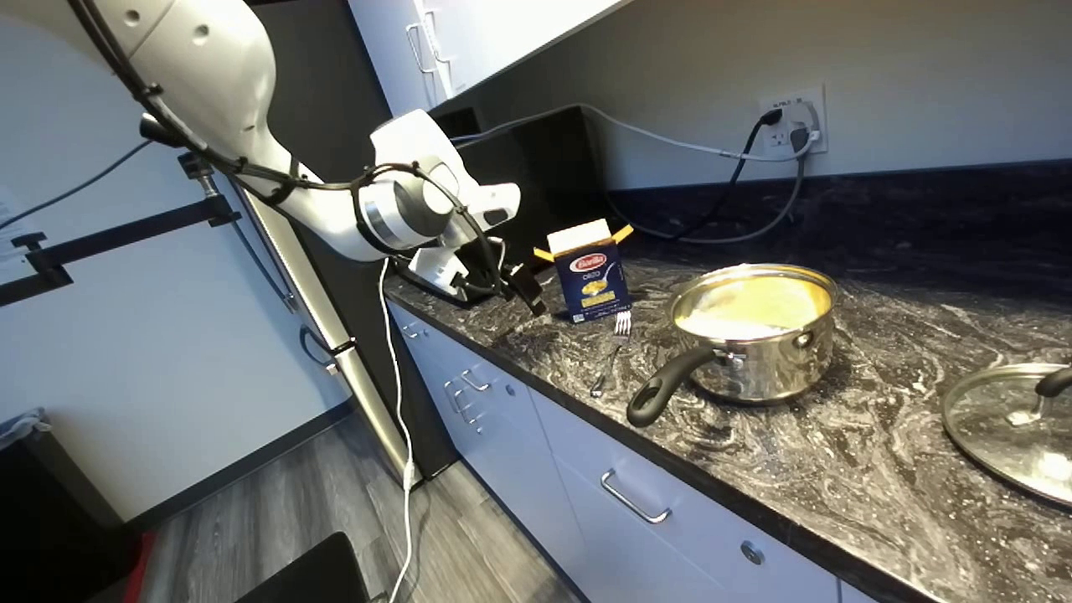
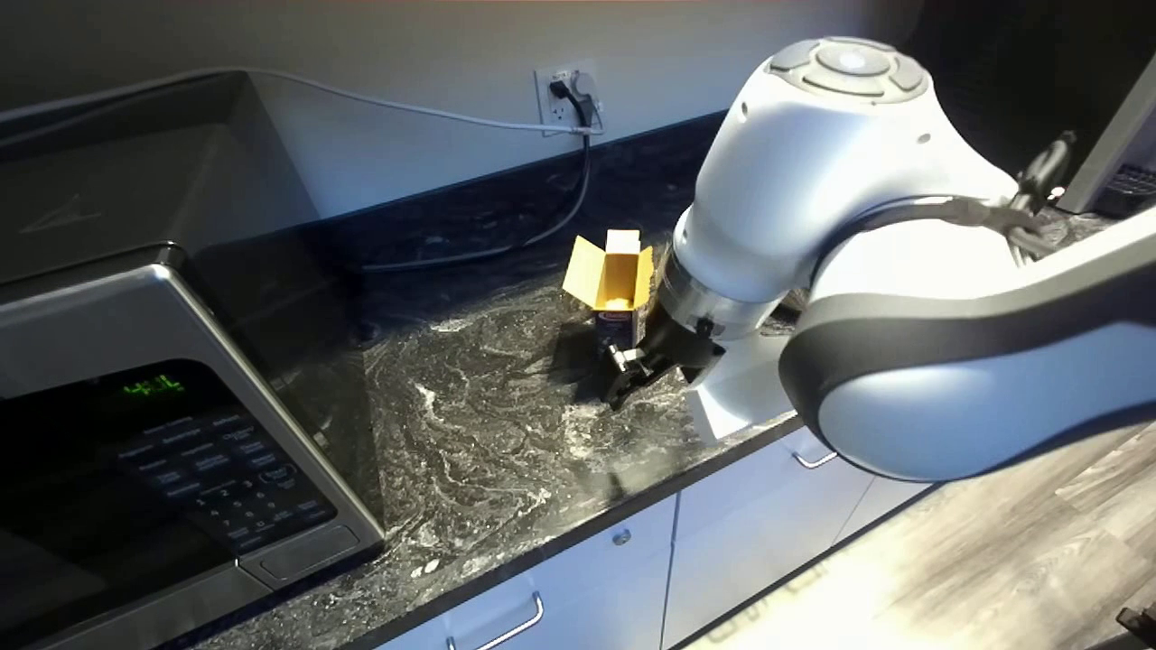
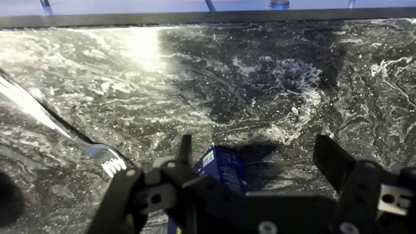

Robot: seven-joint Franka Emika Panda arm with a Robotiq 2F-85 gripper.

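Observation:
A blue Barilla orzo box (image 1: 593, 285) stands upright on the counter with its top flaps spread. From above, in exterior view 2, its yellow inside (image 2: 619, 283) shows. My gripper (image 1: 529, 291) hangs low over the counter on the microwave side of the box. In the wrist view the gripper is open, its two fingers wide apart. The lower part of the blue box (image 3: 224, 167) appears near the left finger, partly covered by the gripper's body. Nothing is held; whether a finger touches the box I cannot tell.
A fork (image 1: 613, 353) lies in front of the box. A steel pot (image 1: 769, 352) with yellowish contents stands beyond it, handle toward the counter's front edge. A glass lid (image 1: 1005, 432) rests farther right. The microwave (image 2: 184, 433) borders the clear stretch of counter.

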